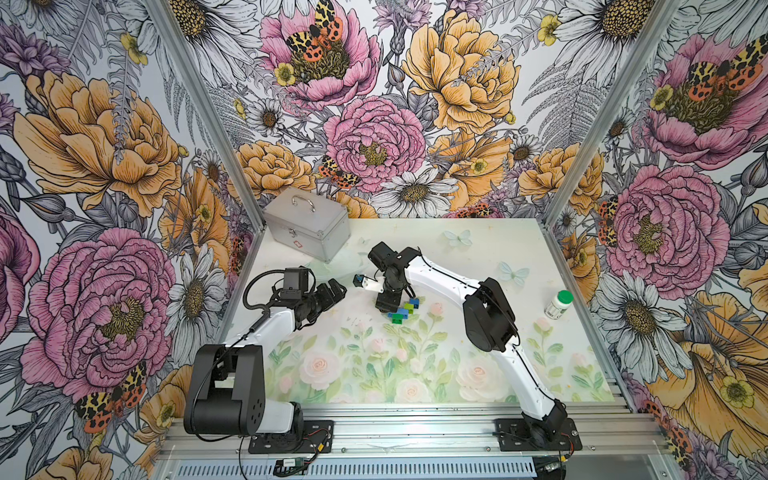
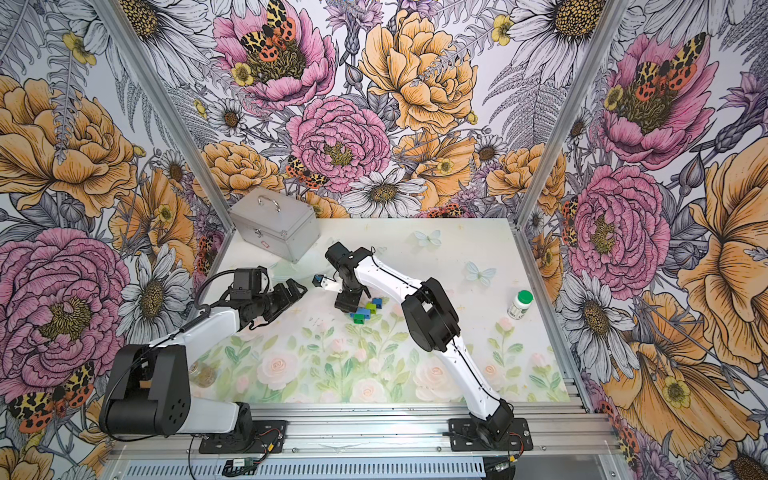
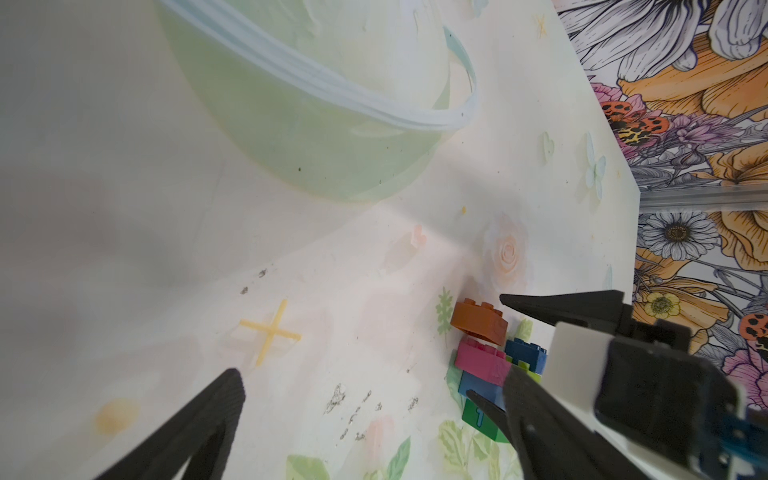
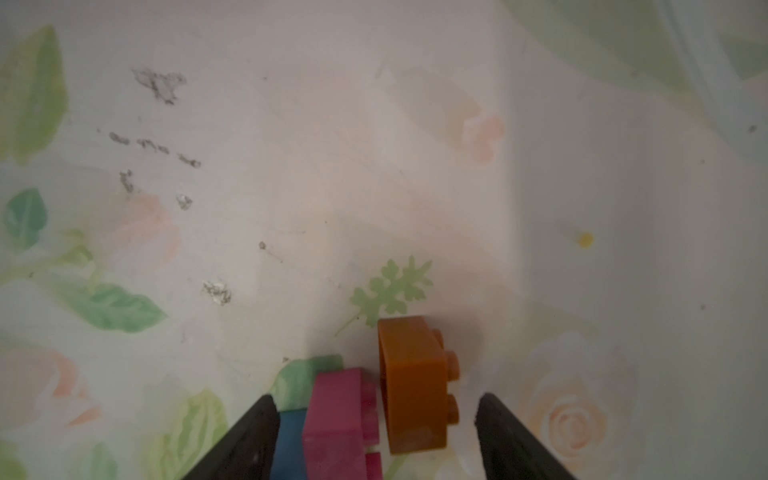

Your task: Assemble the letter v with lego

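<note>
Lego bricks form a cluster on the table: orange (image 3: 478,321) at one end, then pink (image 3: 482,361), dark blue (image 3: 525,352), light blue (image 3: 472,386) and green (image 3: 481,422). My right gripper (image 1: 387,304) is low over them, its fingers parted; in the right wrist view its fingertips (image 4: 380,428) stand either side of the orange brick (image 4: 414,384) and the pink brick (image 4: 336,424), and whether they touch is unclear. My left gripper hangs to the left, open with nothing between its fingers.
A grey metal box (image 1: 308,228) stands at the back left. A white bottle with a green lid (image 1: 559,308) stands at the right. The front and back right of the table (image 1: 432,376) are mostly clear.
</note>
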